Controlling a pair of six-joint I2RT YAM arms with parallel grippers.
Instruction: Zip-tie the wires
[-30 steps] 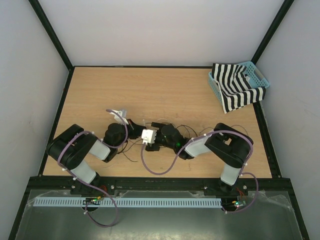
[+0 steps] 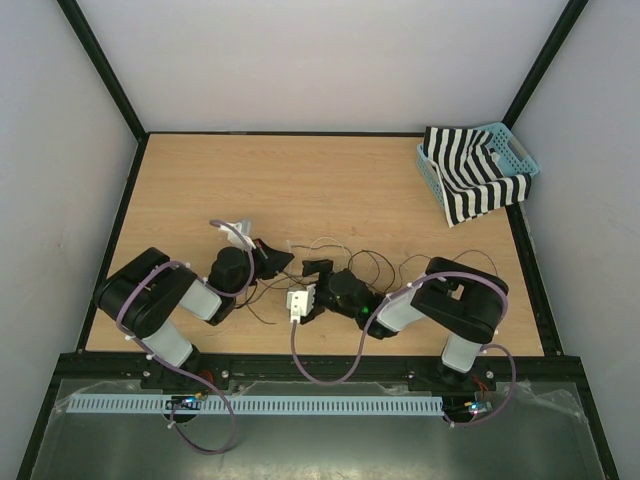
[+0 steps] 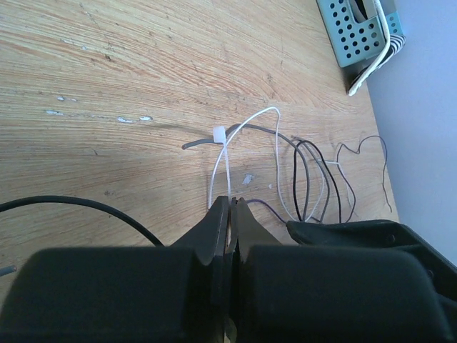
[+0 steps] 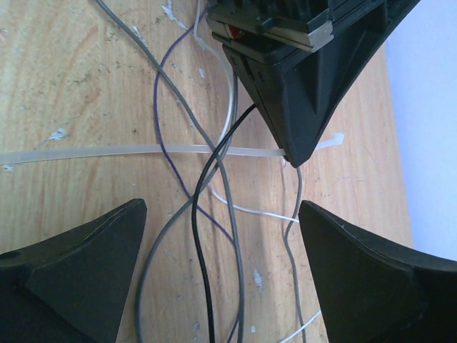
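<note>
My left gripper is shut on the white zip tie [image 3: 228, 168], whose square head [image 3: 219, 134] sticks out past the fingertips. In the right wrist view the zip tie's clear strap [image 4: 107, 151] stretches sideways across the bundle of wires, its far end cut off by the left edge. Grey, black, white and purple wires [image 4: 239, 271] lie crossed beneath my right gripper, which is open, its fingers [image 4: 78, 264] apart with wires visible in the gap. Whether the strap passes over or under every wire is hard to tell.
Loose wire coils [image 2: 370, 262] spread rightward over the table. At the back right stands a blue basket [image 2: 515, 150] with a striped cloth [image 2: 465, 170] over it. The back of the table [image 2: 270, 175] is otherwise clear. Both grippers are close together.
My right gripper has shifted toward the table's front edge, uncovering more wires. The left arm looks still.
</note>
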